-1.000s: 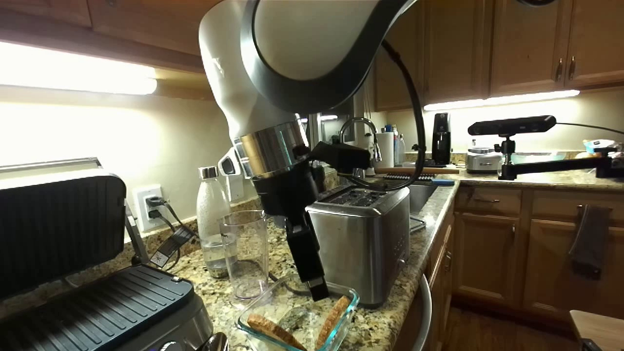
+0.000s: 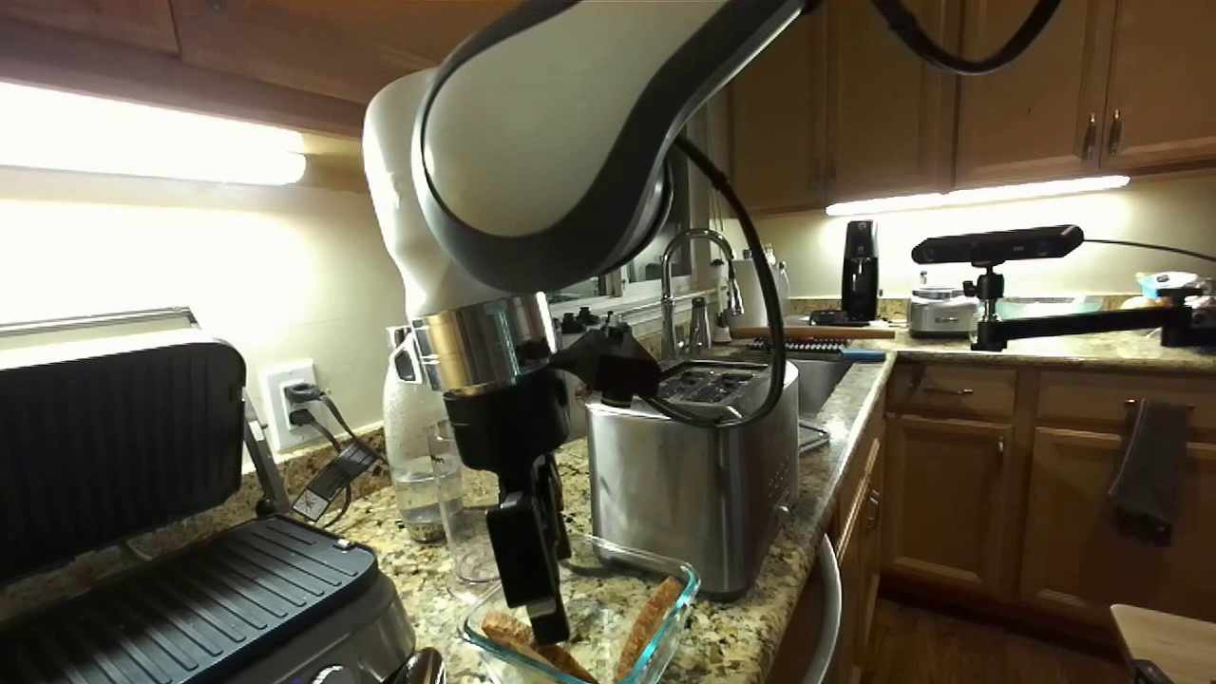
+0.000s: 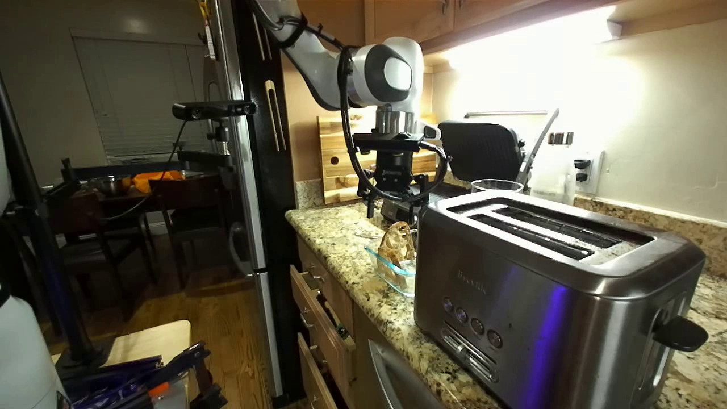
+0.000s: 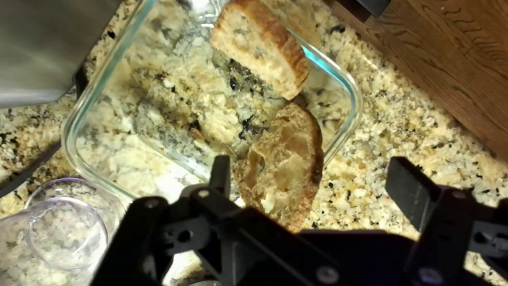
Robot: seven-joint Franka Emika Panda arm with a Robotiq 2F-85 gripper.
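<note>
Two slices of crusty bread lean inside a clear glass container [image 4: 97, 78] on the counter. My gripper is open and pointing down, its fingers wide apart with nothing held. In the wrist view, one bread slice [image 4: 285, 167] lies between the two fingers in the picture, nearer the left one; contact cannot be told. The other bread slice [image 4: 259, 45] stands farther off, against the adjoining wall. From exterior view 1, a finger [image 2: 549, 621] reaches down in front of the left slice [image 2: 507, 631], hiding part of it, while the right slice [image 2: 650, 627] is clear of it.
A steel toaster [image 2: 673, 490] stands close behind the container. Beside them are a clear plastic cup [image 2: 469, 547] and a bottle [image 2: 416, 467]. An open grill [image 2: 228, 581] occupies the left of the counter. The counter's edge drops away close to the container.
My arm has come down and left in exterior view 1. The gripper has turned more upright, and its fingers are now lower, over the left slice. The bread and container look unmoved.
</note>
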